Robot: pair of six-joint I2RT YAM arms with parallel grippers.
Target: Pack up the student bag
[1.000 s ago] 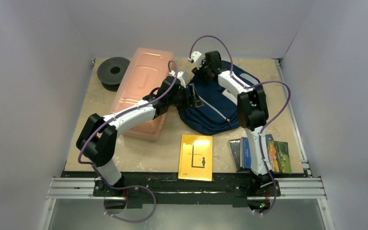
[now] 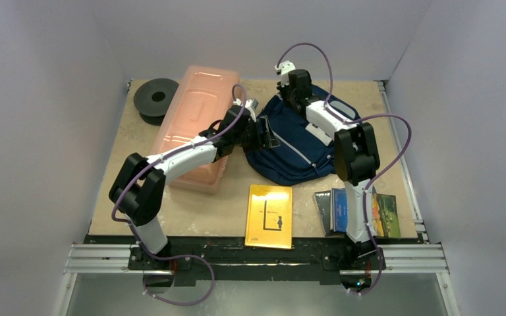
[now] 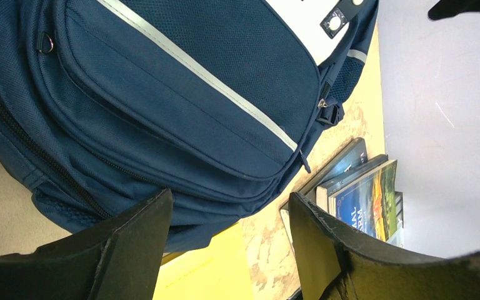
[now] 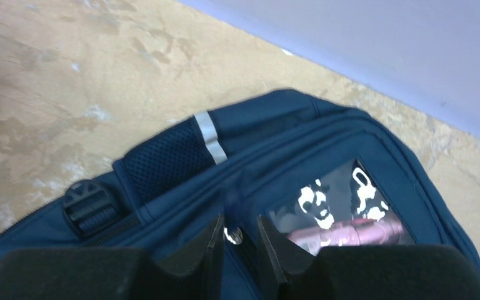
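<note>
The navy student bag (image 2: 283,158) lies flat at the back centre. My left gripper is over the bag's near-left part, fingers apart with nothing visible between them; a zipper and white strip run below it. My right gripper is above the bag's far edge, near a metal zipper piece and black buckle (image 4: 90,209); a small gap shows between its fingertips, though whether anything is held is hard to tell. A yellow book (image 2: 269,216) lies in front, several books (image 2: 387,216) at front right.
A pink translucent plastic box (image 2: 191,105) lies left of the bag, and a dark spool (image 2: 145,99) stands at the back left. Walls enclose the back and sides. Bare table shows at front left.
My right arm has moved right and slightly toward the back, its gripper shifting along the bag's far edge. My left arm has barely moved.
</note>
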